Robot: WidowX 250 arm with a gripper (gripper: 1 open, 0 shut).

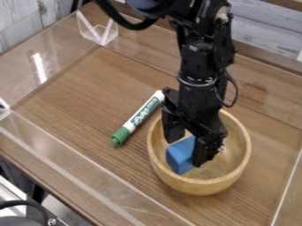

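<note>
A black gripper (193, 132) reaches down from the top into a tan round bowl (224, 181). In the bowl sits a blue block (181, 154), partly covered by the fingers, which are spread around its upper part. Whether they touch it is unclear. A green-and-white marker (138, 118) lies on the wooden table left of the bowl.
The wooden table (71, 106) is mostly clear to the left. Clear plastic pieces stand at the back left and left edge. A pale wall runs behind the table, and cables show at the bottom left.
</note>
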